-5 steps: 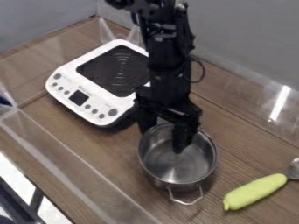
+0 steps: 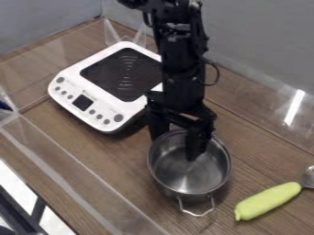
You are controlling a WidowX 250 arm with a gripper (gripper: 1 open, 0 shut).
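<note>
A black robot arm reaches down from the top centre to a steel pot point(image 2: 189, 179) with wire handles, standing on the wooden counter. The gripper point(image 2: 190, 138) is open, its fingers low over the back rim and into the pot's mouth. Whether they touch the rim cannot be told. I see no object between them.
A white induction cooker point(image 2: 86, 101) sits at the left behind the pot. A pale yellow-green vegetable point(image 2: 267, 200) lies at the right, near a metal utensil point(image 2: 308, 178). The counter point(image 2: 73, 165) is clear at the left front. A wall rises behind.
The arm and gripper have shifted very slightly to the right, and the pot with them; the other objects look unchanged.
</note>
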